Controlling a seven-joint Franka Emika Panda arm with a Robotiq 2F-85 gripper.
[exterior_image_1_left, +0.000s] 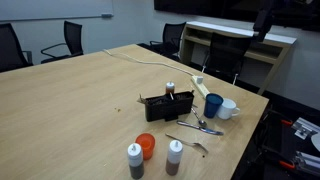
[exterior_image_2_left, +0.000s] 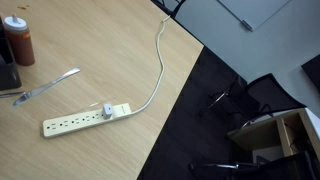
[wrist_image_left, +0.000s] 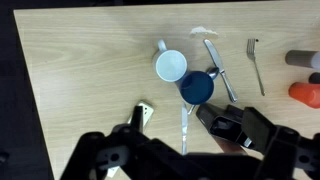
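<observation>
My gripper stands open high over the table, its dark fingers spread at the bottom of the wrist view with nothing held between them. Below lie a white mug (wrist_image_left: 170, 66) and a dark blue cup (wrist_image_left: 196, 88), side by side near the table's right end in exterior view 1. A black box (wrist_image_left: 228, 125) sits close to the blue cup, partly hidden by the gripper. A fork (wrist_image_left: 255, 65) and a knife (wrist_image_left: 221, 70) rest on the bare wood near the cups. In exterior view 1, the arm's dark end (exterior_image_1_left: 264, 25) hangs at the upper right.
An orange-red round item (exterior_image_1_left: 146, 145) and two bottles, one grey-brown (exterior_image_1_left: 135, 161) and one pale-topped (exterior_image_1_left: 173, 158), stand near the front edge. A white power strip (exterior_image_2_left: 88, 121) trails a cable backward. The table's left side is clear; chairs (exterior_image_1_left: 73, 37) stand behind.
</observation>
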